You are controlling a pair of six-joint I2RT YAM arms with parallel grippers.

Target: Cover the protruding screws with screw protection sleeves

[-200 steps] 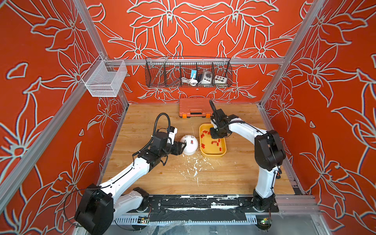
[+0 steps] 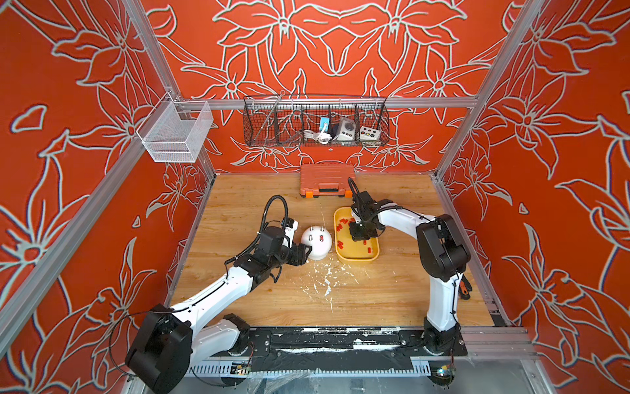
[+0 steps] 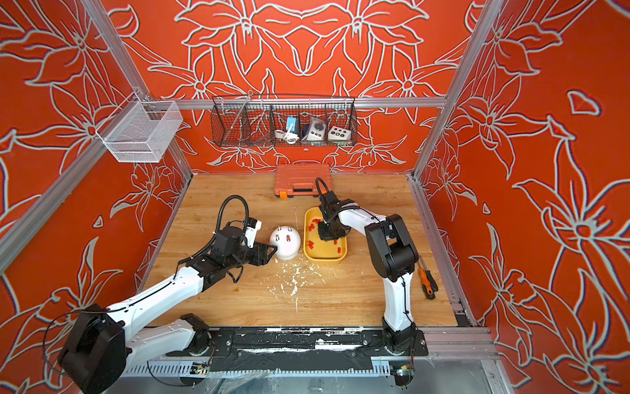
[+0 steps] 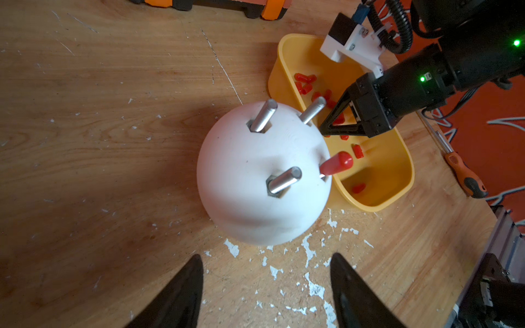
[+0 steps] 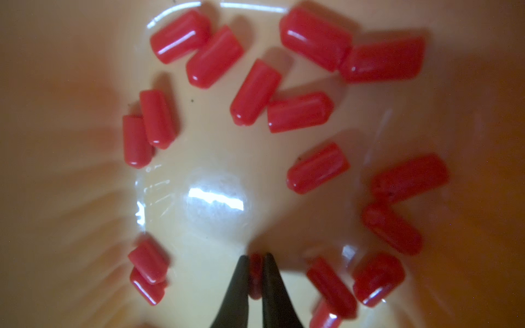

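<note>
A white dome (image 4: 257,180) carries upright metal screws (image 4: 285,179), several bare and one capped with a red sleeve (image 4: 339,162). Beside it sits the yellow tray (image 2: 357,257) holding loose red sleeves (image 5: 316,166). My left gripper hangs low beside the dome, its fingers spread, nothing seen between them. My right gripper is down inside the tray, its fingertips close around either side of a red sleeve; whether they grip it is unclear.
An orange case (image 2: 326,176) stands at the back. A screwdriver (image 3: 426,279) lies at the right edge. Wire baskets (image 2: 315,118) hang on the walls. The table's front left is clear apart from the left arm.
My right gripper has descended into the tray and shifted slightly toward the front left. My left gripper has moved slightly down, beside the dome.
</note>
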